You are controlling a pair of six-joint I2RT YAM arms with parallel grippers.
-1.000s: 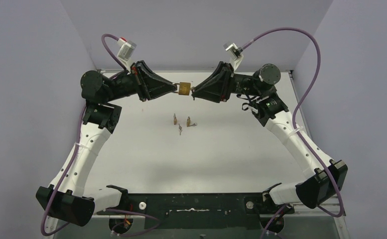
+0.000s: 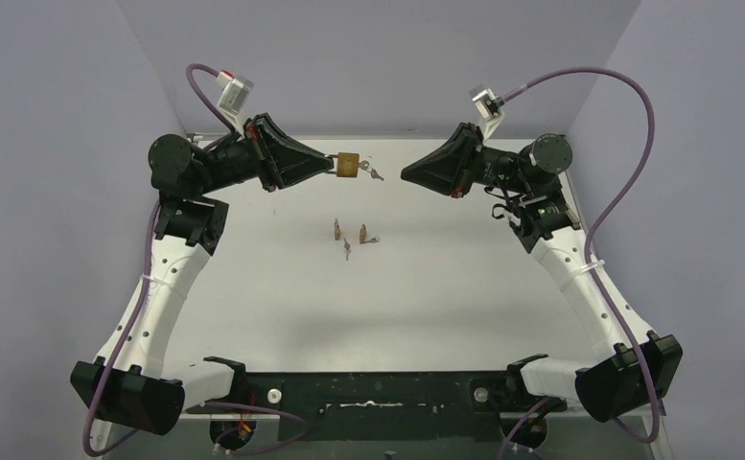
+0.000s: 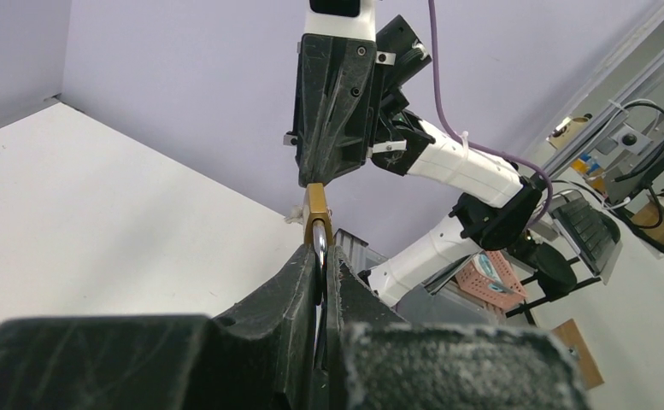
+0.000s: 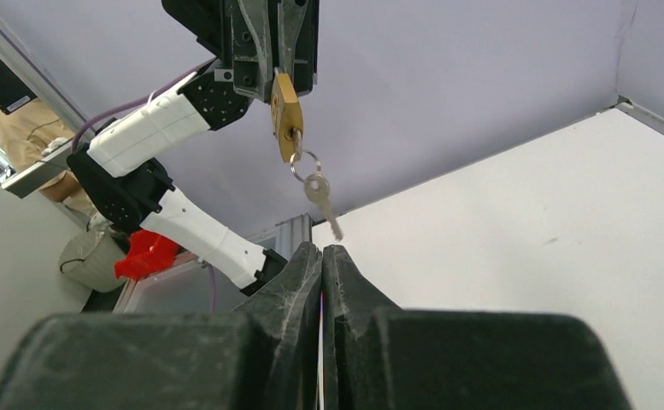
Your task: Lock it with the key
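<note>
A brass padlock (image 2: 347, 165) hangs in the air, its shackle held by my left gripper (image 2: 331, 164), which is shut on it. From the padlock's keyhole side, in the right wrist view, a key head with a ring (image 4: 296, 166) sticks out. A second key (image 4: 318, 189) dangles from that ring. My right gripper (image 2: 404, 174) is shut with nothing between its fingers. It stands a short gap to the right of the dangling key in the top view. How the padlock's far shackle leg sits is hard to tell.
On the white table (image 2: 349, 316) lie a small brass padlock (image 2: 337, 230), another brass padlock (image 2: 363, 234) with keys, and a loose key (image 2: 347, 248). The table around them is bare. Grey walls enclose the sides and back.
My right gripper has backed away to the right and gone from open around the key ring to shut and empty. The second key now dangles free. The padlock has shifted slightly left.
</note>
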